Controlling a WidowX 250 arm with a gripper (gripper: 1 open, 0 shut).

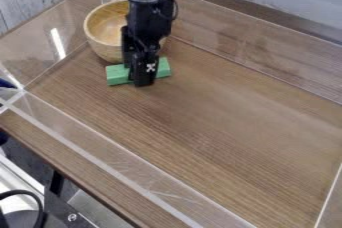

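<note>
My dark gripper (pixel 142 64) reaches down from the top of the view onto a green block (pixel 119 73) on the wooden table (pixel 214 142). Its fingers are at the block, open around its middle as far as shows; contact is hard to tell. A tan bowl (pixel 102 27) sits just behind the block, partly hidden by the arm.
The right and front of the table are clear. Clear edging runs along the left and front left, with dark cables (pixel 24 193) beyond at the lower left.
</note>
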